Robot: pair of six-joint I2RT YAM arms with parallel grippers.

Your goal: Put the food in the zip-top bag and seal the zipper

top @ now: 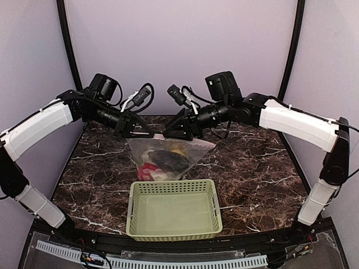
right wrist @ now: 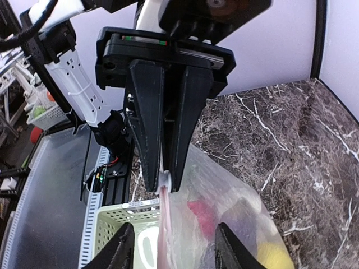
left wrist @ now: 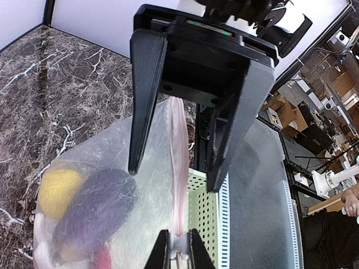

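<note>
A translucent zip-top bag [top: 168, 159] with food inside hangs behind the basket: yellow [left wrist: 59, 193], purple [left wrist: 95, 210] and red [right wrist: 205, 216] pieces show through it. My left gripper [top: 151, 134] is shut on the bag's pink-edged top; in the left wrist view its fingertips [left wrist: 193, 246] pinch that strip. My right gripper [top: 171, 133] is close beside it at the top edge, part open, its fingers either side of the pink strip [left wrist: 178, 151] in the left wrist view.
An empty pale green basket [top: 174, 210] stands at the front of the marble table [top: 252, 196]. The table is clear to both sides of the bag, with walls at the back and sides.
</note>
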